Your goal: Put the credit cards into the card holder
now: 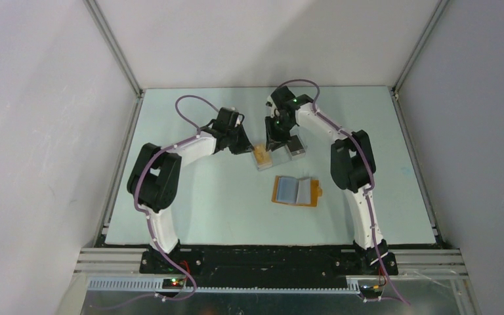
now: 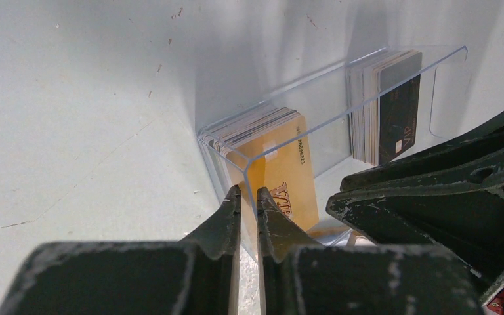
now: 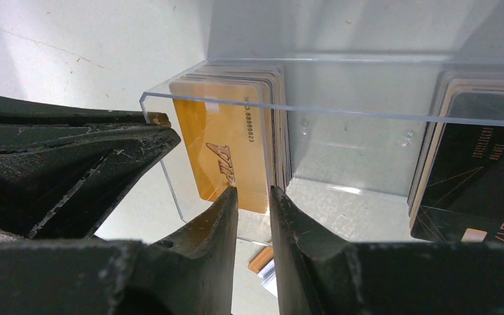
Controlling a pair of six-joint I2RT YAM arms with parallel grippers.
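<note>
A clear box holds a stack of gold cards at its left end and dark cards at its right end. My left gripper is shut on the box's left end wall, beside the gold stack. Over the box, my right gripper stands open by a narrow gap. The gold stack's lower right part shows between its fingertips, apparently behind them, with nothing held. Nearer the front lies the card holder, spread open with clear sleeves and an orange cover.
Both arms meet closely above the box; the left fingers crowd the left side of the right wrist view. Bare table lies left of the card holder, and more free room is on the far right.
</note>
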